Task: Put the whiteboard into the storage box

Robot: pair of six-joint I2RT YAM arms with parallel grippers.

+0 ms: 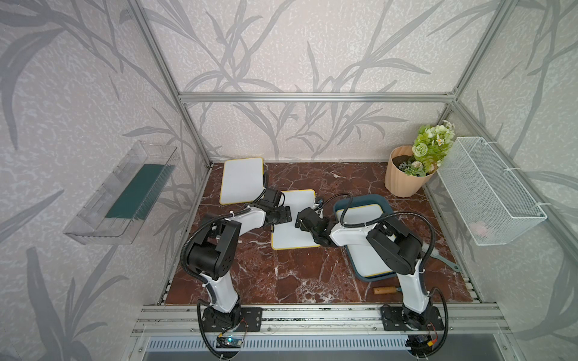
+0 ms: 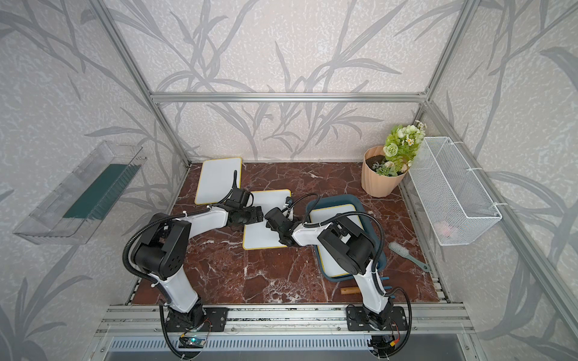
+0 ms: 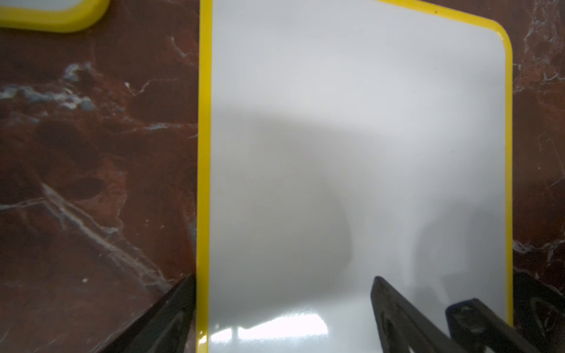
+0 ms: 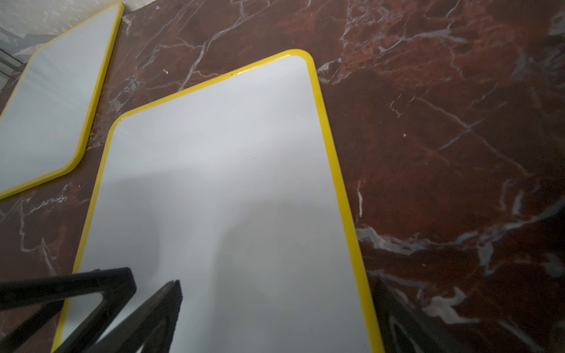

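Observation:
The middle whiteboard [image 1: 295, 237], white with a yellow rim, lies on the marble table between my two arms. Its left edge runs between the spread fingers of my left gripper, which is open. At the opposite side my right gripper is also open, and the board's right edge passes between its fingers. A second whiteboard [image 1: 242, 180] lies at the back left. The blue-grey storage box [image 1: 363, 198] is on the right, partly covered by my right arm, with a whiteboard [image 1: 368, 260] inside it.
A flower pot [image 1: 404, 174] stands at the back right. A brush [image 2: 408, 255] and a wooden-handled tool [image 1: 385, 290] lie near the box. Wire baskets hang on both side walls. The front middle of the table is bare.

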